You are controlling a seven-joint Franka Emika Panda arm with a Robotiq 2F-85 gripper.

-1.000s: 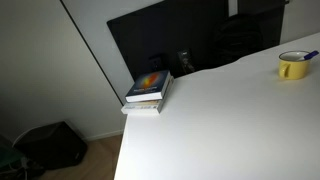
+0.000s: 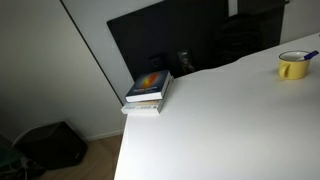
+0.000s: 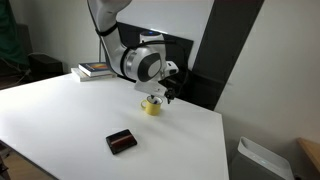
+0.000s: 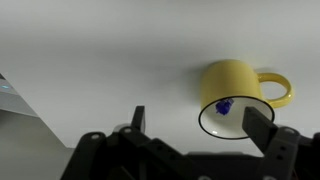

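A yellow mug (image 2: 293, 70) with a pale inside stands upright on the white table, a blue-ended stick (image 2: 311, 55) leaning out over its rim. In the wrist view the mug (image 4: 232, 88) lies right of centre, its handle to the right, with the blue tip (image 4: 224, 106) inside. My gripper is open, its two fingers wide apart and nothing held between them. Exterior view 2 has the gripper (image 3: 167, 92) above and close to the mug (image 3: 152, 106); whether they touch cannot be told there.
A black box-like object (image 3: 121, 141) lies near the table's front. Stacked books (image 2: 148, 88) sit at the far edge, beside a dark panel (image 2: 170, 40). A white bin (image 3: 262, 160) stands off the table's right side. Much of the white table (image 2: 215, 125) is clear.
The mug and books have not moved.
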